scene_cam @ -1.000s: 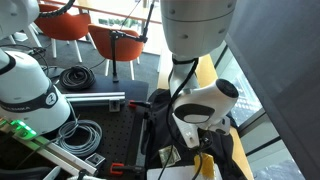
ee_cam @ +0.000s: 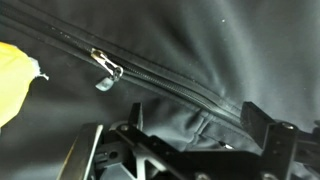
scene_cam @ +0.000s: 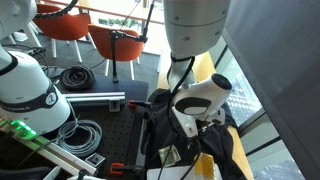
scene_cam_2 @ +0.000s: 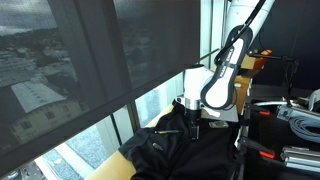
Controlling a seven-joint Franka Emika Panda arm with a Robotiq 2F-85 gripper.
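Observation:
Black fabric with a zipper, which looks like a jacket or bag point(scene_cam_2: 150, 152), lies spread on the table. In the wrist view its zipper point(ee_cam: 160, 82) runs diagonally from upper left to lower right, with a metal slider and pull tab point(ee_cam: 106, 70) left of centre. My gripper is open over the fabric, one finger on each side of the view's lower middle. Nothing is held between the fingers. The zipper pull sits beyond the left finger, outside the fingers. Whether the fingertips touch the fabric, I cannot tell.
A yellow object point(ee_cam: 12, 82) lies at the left edge of the wrist view. In exterior view 1, a white flat item point(scene_cam: 180, 173) is at the near edge. A dark screen point(scene_cam_2: 100, 65) stands close beside the table. Coiled cable point(scene_cam: 78, 136) lies by the arm's base.
In exterior view 1, the wrist has shifted slightly up and left and tilted a little. More of the yellow object now shows below it. The fabric looks much the same.

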